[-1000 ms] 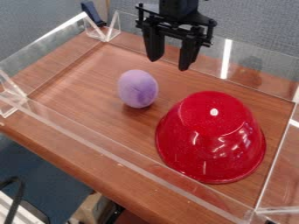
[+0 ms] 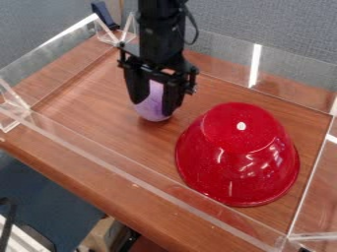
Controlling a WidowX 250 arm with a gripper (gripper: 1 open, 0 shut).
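Observation:
My black gripper (image 2: 158,79) hangs down over a purple egg-shaped object (image 2: 154,106), its fingers on either side of the top and partly hiding it. Whether they touch it or are closed on it is hard to tell. A large glossy red upturned bowl (image 2: 237,157) rests to the right of them on the wooden tray floor (image 2: 93,98).
Clear plastic walls (image 2: 158,197) edge the wooden surface on all sides. The left part of the floor is bare. Dark cables and a cardboard piece (image 2: 102,234) lie below the front left edge.
My gripper has come down and to the left, from above and behind the purple object to over it. The purple object and red bowl look unmoved.

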